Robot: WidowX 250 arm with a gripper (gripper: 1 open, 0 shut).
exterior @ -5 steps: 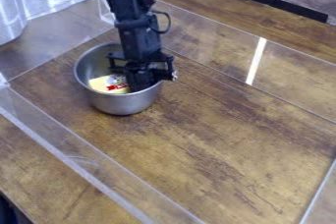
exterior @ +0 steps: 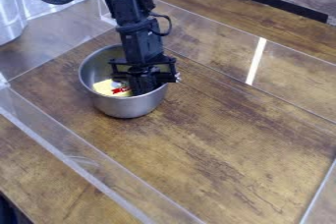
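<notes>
A steel bowl (exterior: pixel 121 104) stands on the wooden surface at the centre left. Inside it lies a pale yellow block with a red mark (exterior: pixel 108 87). My black gripper (exterior: pixel 141 79) is down in the right part of the bowl, beside the block. Its fingertips are dark and partly hidden, so whether it holds anything is hard to see.
Clear plastic walls (exterior: pixel 258 56) border the work area. The wooden surface (exterior: pixel 237 140) to the right and front of the bowl is bare. A clear or white object stands at the top left.
The gripper has shifted slightly within the bowl. The yellow block shows a little differently beside it, and the bowl sits very slightly further right.
</notes>
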